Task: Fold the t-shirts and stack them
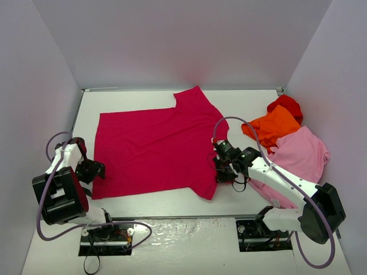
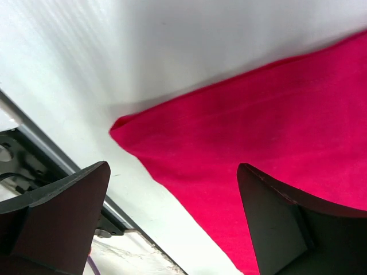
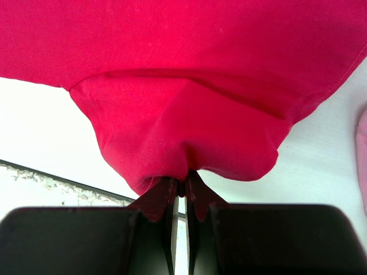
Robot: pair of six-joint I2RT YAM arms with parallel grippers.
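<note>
A crimson t-shirt (image 1: 155, 146) lies spread sideways on the white table, its hem toward the left and its sleeves toward the right. Over the near-left hem corner, my left gripper (image 1: 94, 176) stands open. In the left wrist view that shirt corner (image 2: 132, 134) lies flat and free, with nothing between the wide-apart fingers (image 2: 54, 220). My right gripper is shut on the near sleeve of the shirt, and the cloth bunches up into its fingertips. Folds of the sleeve (image 3: 172, 126) rise around that grip.
Along the right side lie a pink cloth (image 1: 301, 154), an orange cloth (image 1: 275, 126) and a red cloth (image 1: 287, 106), heaped loosely. Walls enclose the back and sides. Bare table (image 1: 132, 98) shows behind the shirt, with a narrow strip in front.
</note>
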